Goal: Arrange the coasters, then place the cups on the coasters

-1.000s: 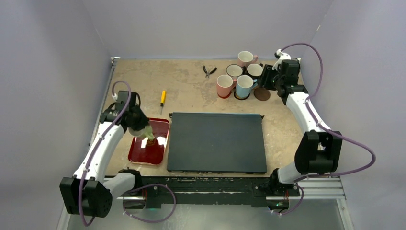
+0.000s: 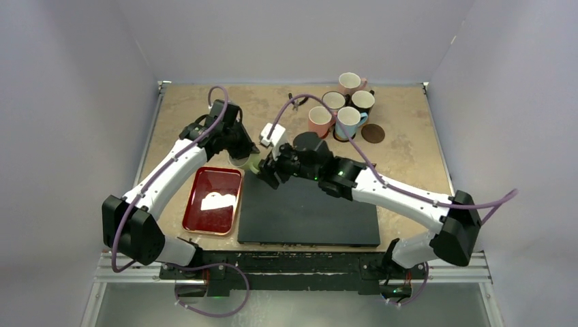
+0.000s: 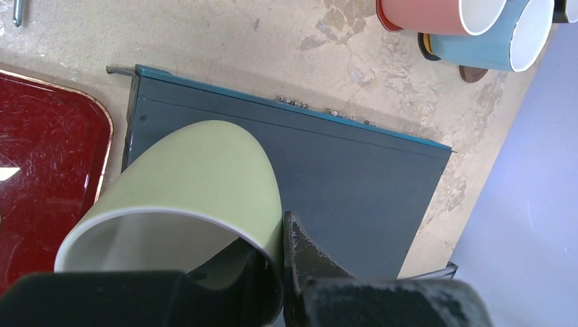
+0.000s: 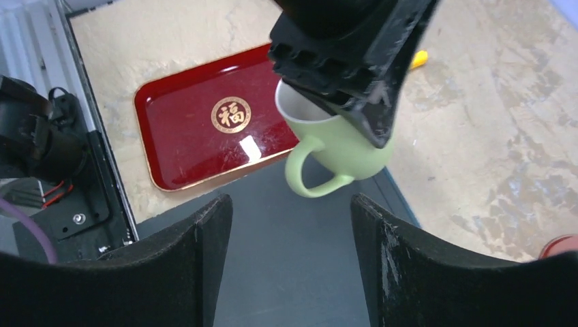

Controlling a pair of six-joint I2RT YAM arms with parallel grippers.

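The pale green cup point(image 3: 204, 163) hangs in the air, tilted, with my left gripper shut on its wall near the rim. In the right wrist view the cup's handle point(image 4: 317, 178) points toward my right gripper, which stands open with nothing between its fingers, a short way from the handle. From above, the cup point(image 2: 249, 163) is over the back left corner of the dark panel, between both grippers. A bare brown coaster point(image 2: 373, 133) lies at the right, beside the group of cups.
Several cups, among them a pink one point(image 2: 319, 120) and a blue one point(image 2: 348, 121), stand at the back right. The red tray point(image 2: 187, 216) lies at the left, next to the dark panel point(image 2: 313, 218). Pliers point(image 2: 295, 103), partly hidden, lie at the back.
My left gripper has carried the cup from over the red tray toward the back right. My right arm has swung from near the coaster leftward to the cup.
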